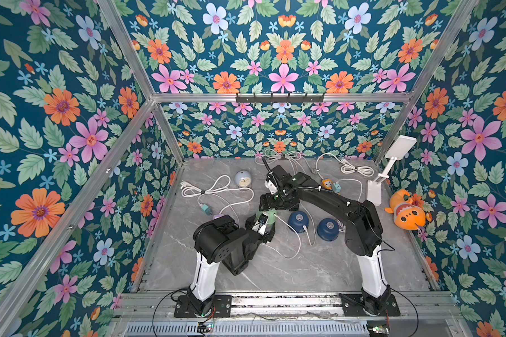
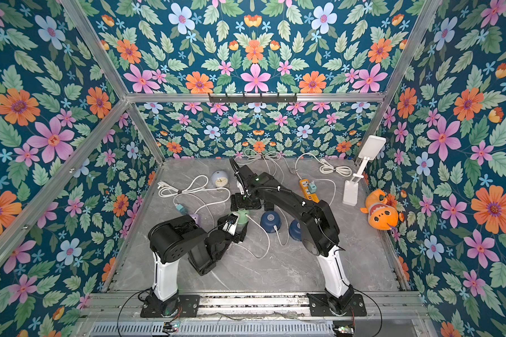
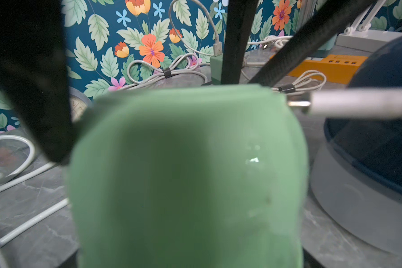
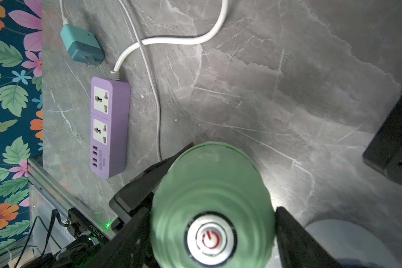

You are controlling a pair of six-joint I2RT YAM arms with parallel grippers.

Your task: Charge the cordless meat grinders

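The green meat grinder [image 4: 212,189], with its power button facing up, is near the middle of the table. My left gripper [image 1: 262,224] is open around its lower part. From above, the fingers of my right gripper [image 1: 270,208] flank its top; how firmly they press cannot be seen. A white cable plug [image 3: 357,102] with a metal tip is at the grinder's upper right side; how deep the tip sits is unclear. Two blue grinders [image 1: 298,221] [image 1: 327,229] stand to the right, the nearer one with a white cable.
Behind my left arm lies a purple power strip [image 4: 109,127], with a teal adapter [image 4: 81,43] beside it. An orange strip [image 2: 308,190], a white lamp [image 2: 351,191] and an orange toy [image 2: 381,210] are at the right. A round clock [image 1: 243,179] stands at the back.
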